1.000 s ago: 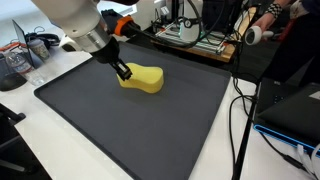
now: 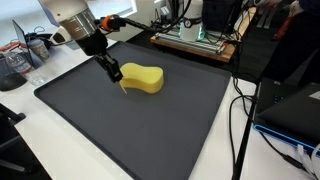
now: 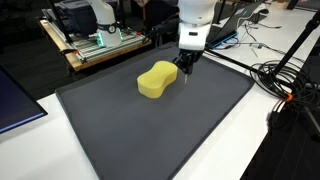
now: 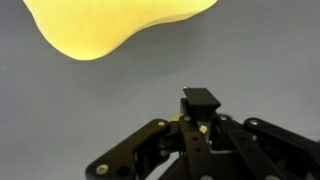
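A large yellow sponge-like block [image 2: 142,78], waisted along its side, rests on the dark grey mat. My gripper [image 2: 118,79] is low over the mat, just left of the block in the first exterior view. Its fingers are shut on a small, thin yellowish thing [image 2: 123,88] pointing down; what it is cannot be told. In the second exterior view the gripper [image 3: 184,71] stands to the right of the block [image 3: 157,79], with a gap between. The wrist view shows part of the block [image 4: 100,22] at top left and the closed fingers [image 4: 201,101] lower right.
The dark mat [image 2: 155,130] is bare in front of the block and to its right. Cables [image 3: 275,75] run behind the arm. At the back stands a wooden-edged tray [image 2: 200,45] with other items. A dark screen-like panel [image 2: 290,115] is at far right.
Over the last second my gripper has moved left, away from the yellow block, in the first exterior view. The block has stayed where it was. The thin yellowish tip now shows more clearly.
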